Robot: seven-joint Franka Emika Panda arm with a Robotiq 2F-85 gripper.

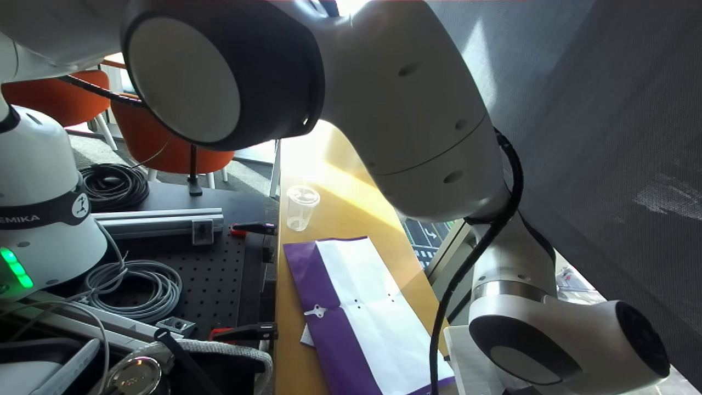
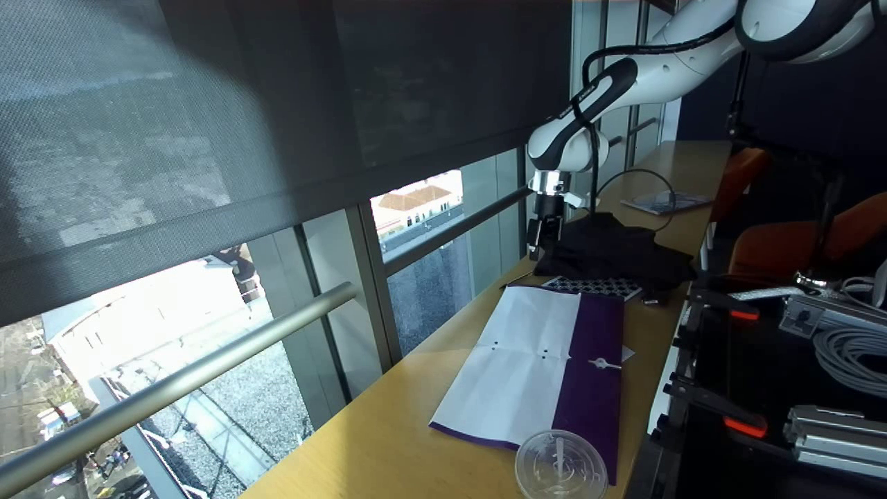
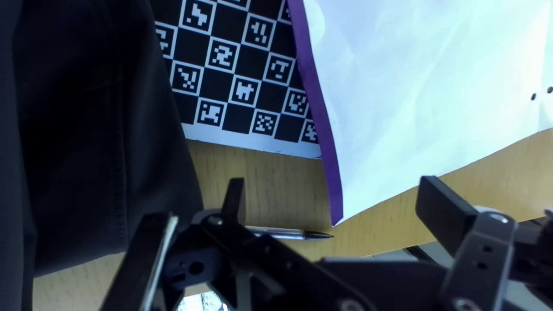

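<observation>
In the wrist view my gripper stands open over the table, its two fingers wide apart with nothing held between them. Below the gap a pen (image 3: 290, 234) lies on the wood, its dark tip by the corner of a white sheet with purple edging (image 3: 425, 103). Part of the pen is hidden by the gripper. Exterior view 2 has the gripper (image 2: 542, 237) pointing down at the far end of the sheet (image 2: 511, 366), beside a dark cloth (image 2: 615, 249). Exterior view 1 cuts the gripper off.
A patterned marker board (image 3: 236, 77) lies partly under the sheet, next to the dark cloth (image 3: 88, 155). A clear plastic cup (image 1: 302, 209) stands at the sheet's other end. The window rail (image 2: 453, 233) runs close along the table's side. Bare wood (image 2: 374, 441) shows along that side.
</observation>
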